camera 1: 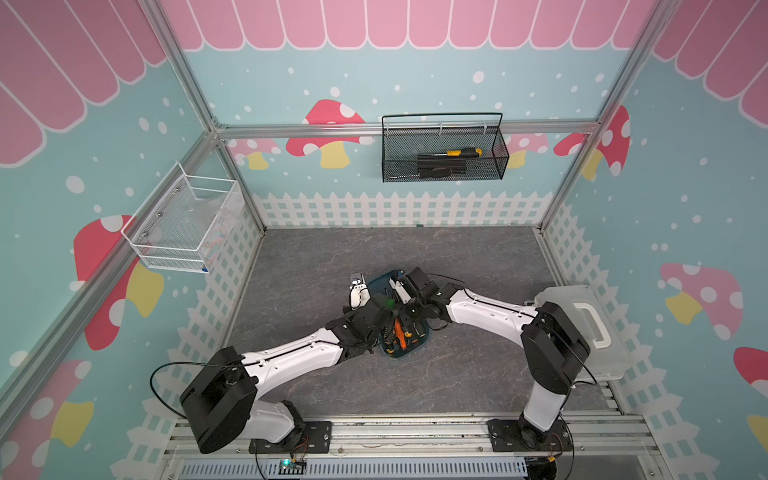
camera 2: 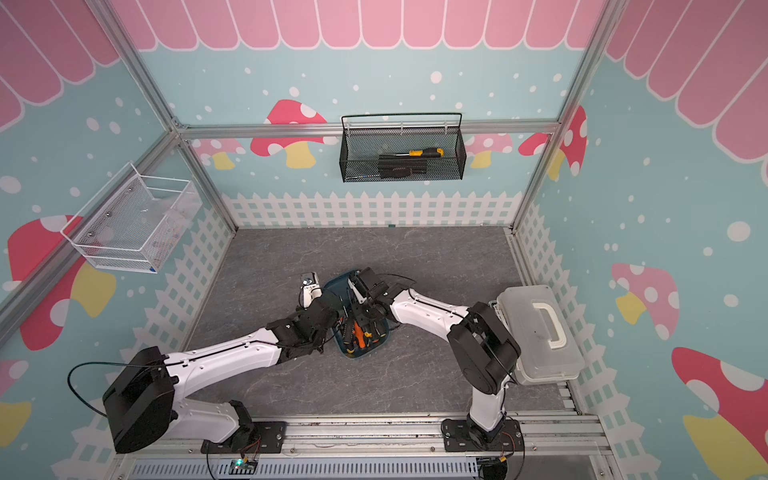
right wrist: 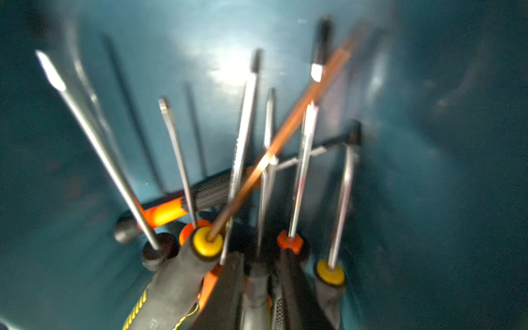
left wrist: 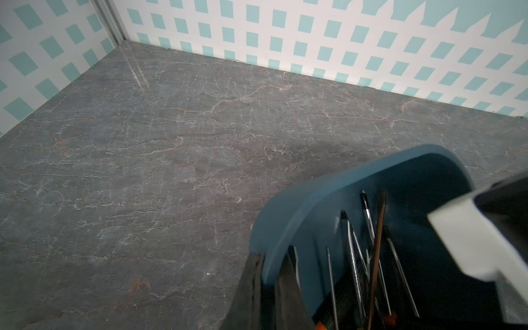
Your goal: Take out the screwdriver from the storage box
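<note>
The blue storage box (left wrist: 352,178) stands mid-table and holds several screwdrivers and other tools. My left gripper is shut on the box's thin rim, which runs between its fingers. Inside the box, my right gripper has its fingers part open, one on each side of a grey screwdriver handle (right wrist: 256,302); contact cannot be made out. A long copper-coloured shaft (right wrist: 297,115) leans across the silver shafts from a yellow-collared handle (right wrist: 208,242). The two arms hide part of the box from above.
A clear lidded case (camera 1: 596,332) sits at the right. A black wire basket (camera 1: 400,156) with a yellow-black screwdriver (camera 1: 464,152) hangs on the back wall, and a white basket (camera 1: 168,228) on the left wall. The table behind the box is bare.
</note>
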